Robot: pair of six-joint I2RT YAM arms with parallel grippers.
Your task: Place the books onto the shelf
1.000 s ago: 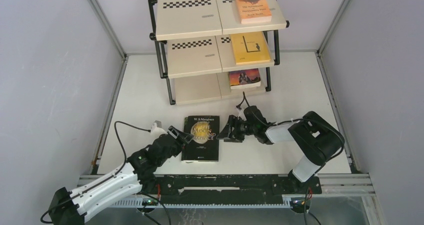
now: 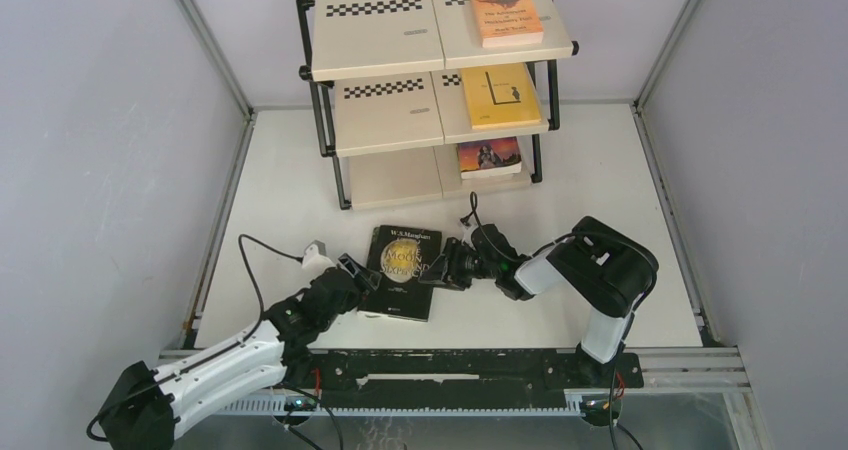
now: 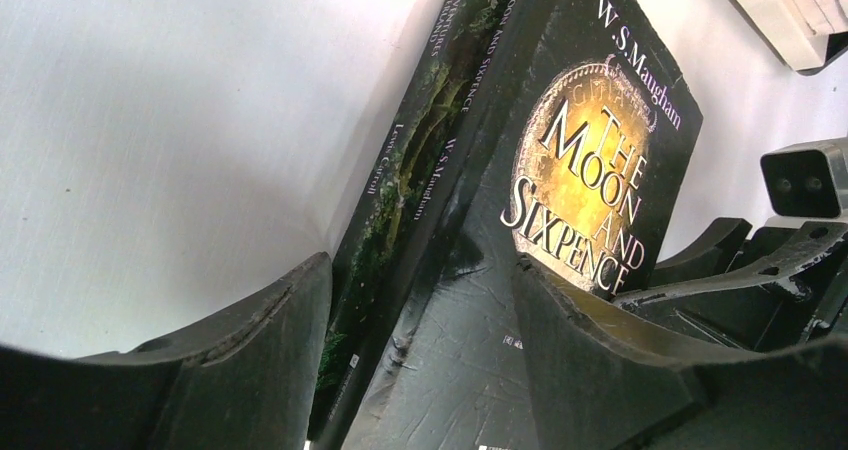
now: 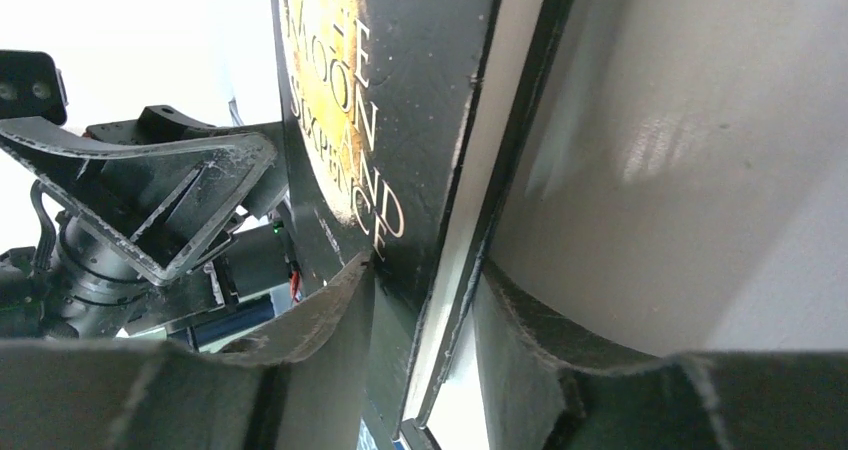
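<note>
The black book "The Moon and Sixpence" [image 2: 407,298] lies on the white table between my two arms. Beneath it is a second book, its dark green spine [image 3: 385,205] showing beside the black one in the left wrist view. My left gripper stands open over the spine side, one finger off the edge and the other above the cover. At the opposite edge, the fingers of my right gripper straddle the page side [image 4: 480,165] of the stack, partly open; whether both touch it I cannot tell.
A three-tier beige rack [image 2: 390,113] stands behind. On its right side are an orange book [image 2: 506,12], a yellow book [image 2: 500,97] and a red-covered book [image 2: 489,157], one per tier. The rack's left halves are bare, and the table is clear on both sides.
My right gripper has moved left to the black book's right edge. The book has turned slightly, its top now farther right. My left arm has shifted only a little.
</note>
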